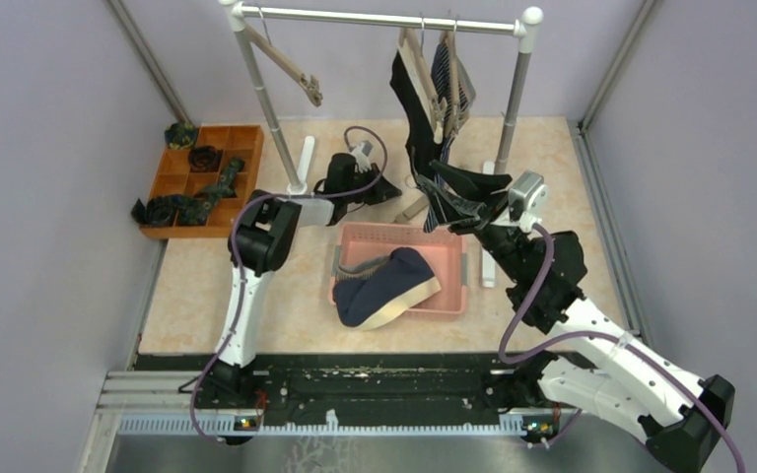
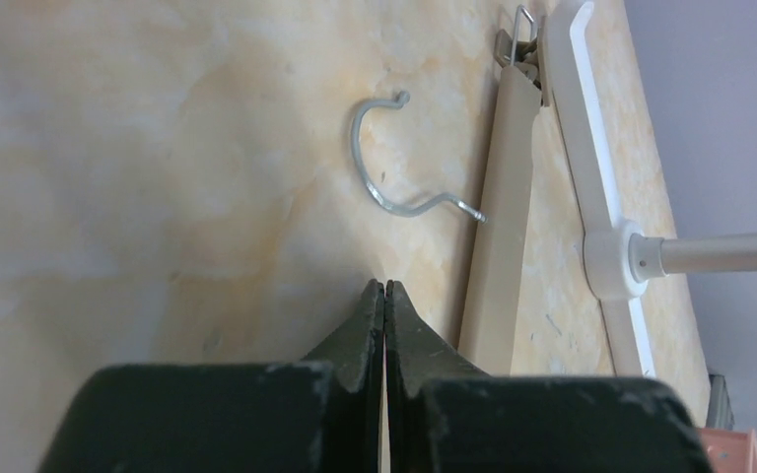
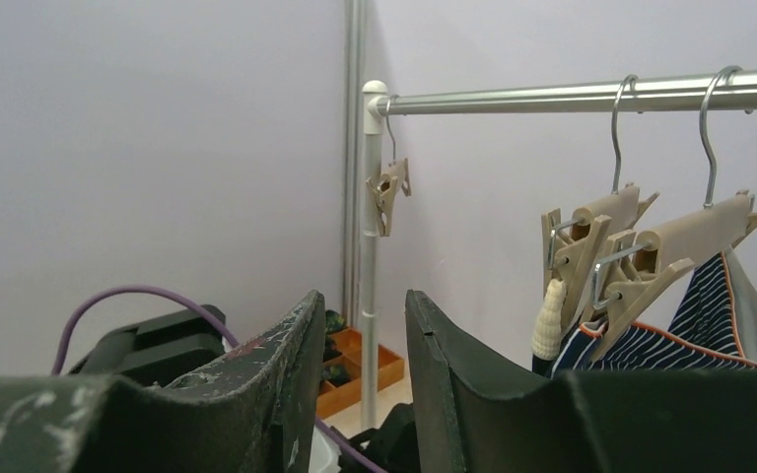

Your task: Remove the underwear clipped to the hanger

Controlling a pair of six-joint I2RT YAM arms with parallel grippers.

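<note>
A beige clip hanger lies on the table, its wire hook pointing left in the left wrist view. My left gripper is shut with nothing between its fingers, and the hanger lies outside them to the right. In the top view, dark underwear and striped underwear hang from clip hangers on the rail. My right gripper is open and empty, facing the rack, with the two loaded hangers to its right. Navy underwear with a cream band lies in the pink basket.
An empty hanger hangs at the rail's left end. At the left stands an orange divided tray with dark items. A white rack foot lies just beyond the fallen hanger. Bare table shows left of the basket.
</note>
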